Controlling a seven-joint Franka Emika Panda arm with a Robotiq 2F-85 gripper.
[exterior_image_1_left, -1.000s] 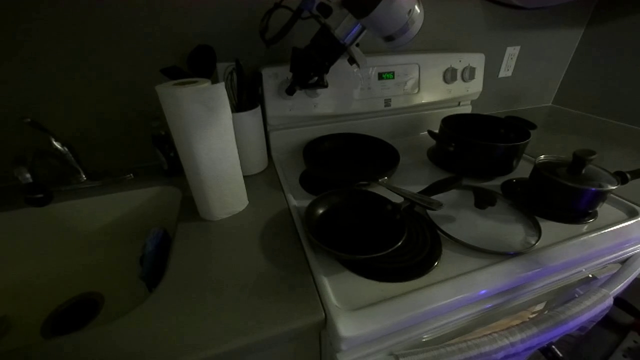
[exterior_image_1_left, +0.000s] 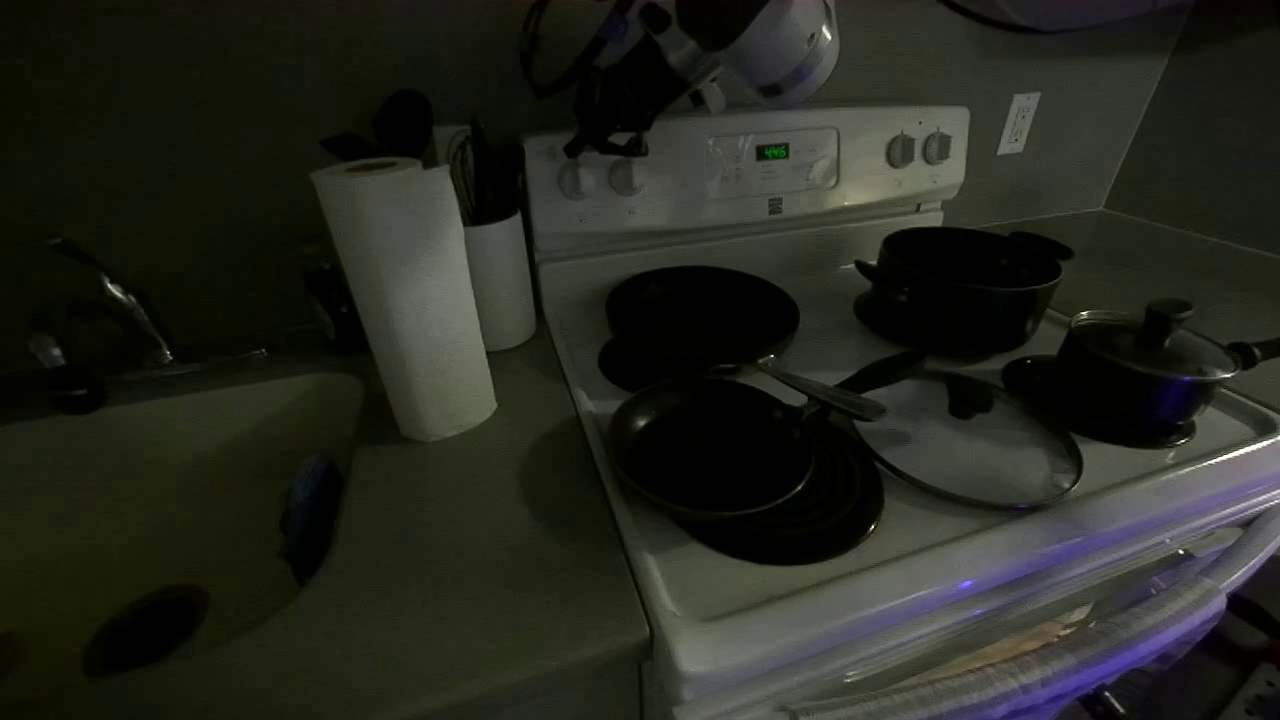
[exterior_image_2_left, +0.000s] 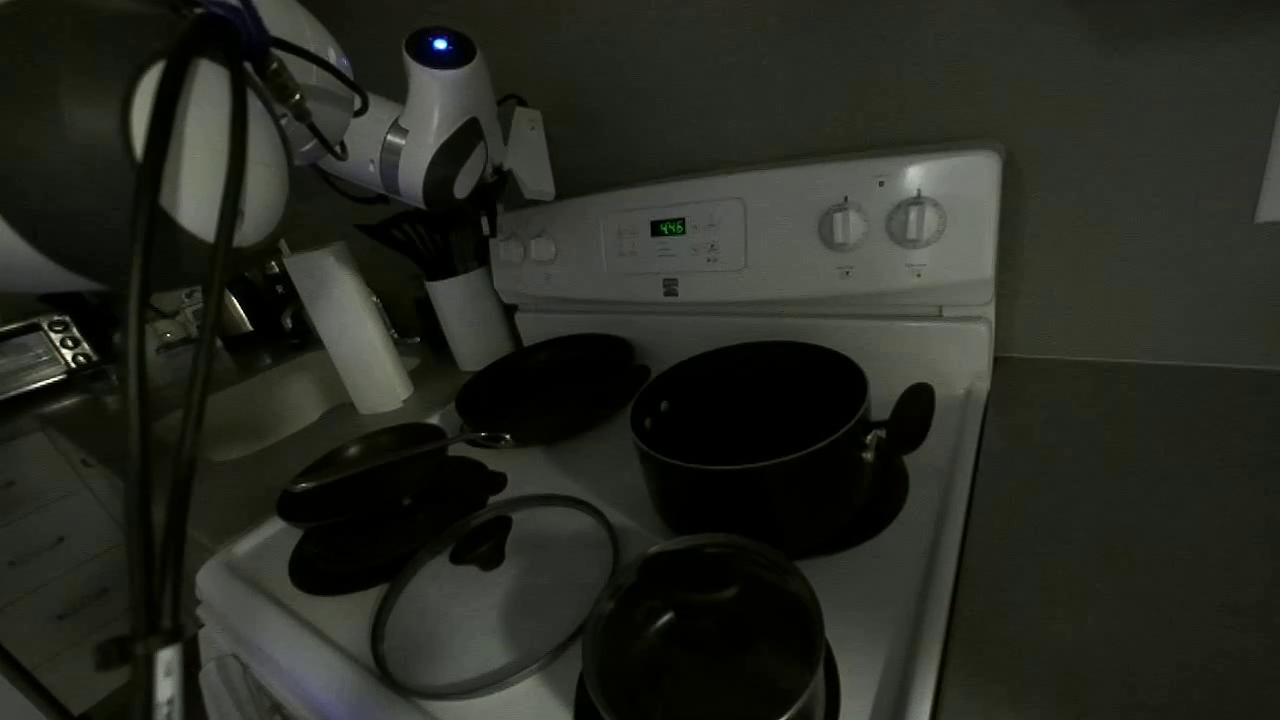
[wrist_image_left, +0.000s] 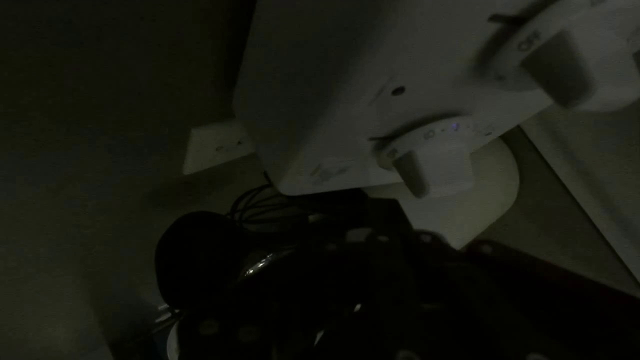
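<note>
My gripper (exterior_image_1_left: 607, 146) hangs in front of the top left of the stove's back panel (exterior_image_1_left: 768, 198). Its fingers are shut, and nothing shows between them, though the light is very dim. Just below it in exterior view 1 are the two left knobs, the outer knob (exterior_image_1_left: 576, 181) and the inner knob (exterior_image_1_left: 625, 178). In the wrist view the dark fingers (wrist_image_left: 387, 219) lie close to one white knob (wrist_image_left: 438, 159), and contact cannot be judged. The other knob (wrist_image_left: 564, 69) is farther right, its OFF mark visible. In exterior view 2 the gripper shows dark below the arm's white wrist, near the left knobs.
Left of the stove stand a paper towel roll (exterior_image_1_left: 408, 300) and a utensil holder (exterior_image_1_left: 500, 282), its utensils close to the gripper. Two pans, including the front pan (exterior_image_1_left: 710, 446), a large pot (exterior_image_1_left: 966, 288), a glass lid (exterior_image_1_left: 972, 444) and a lidded saucepan (exterior_image_1_left: 1140, 372) crowd the cooktop.
My gripper has risen a little in front of the panel, and the left knobs now show more clearly beneath it. The cookware has stayed in place.
</note>
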